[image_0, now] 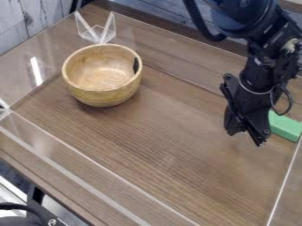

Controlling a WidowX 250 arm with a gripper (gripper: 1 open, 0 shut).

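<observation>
My black gripper (242,125) hangs low over the right side of the wooden table (154,168), shut, with nothing visible between its fingers. Just right of it lies a green block (283,127), partly hidden behind the gripper. A round wooden bowl (101,84) sits at the upper left, well apart from the gripper.
A clear plastic folded, wing-like object (97,31) is at the back behind the bowl. The middle and front of the table are clear. The table's left edge runs along the lower left.
</observation>
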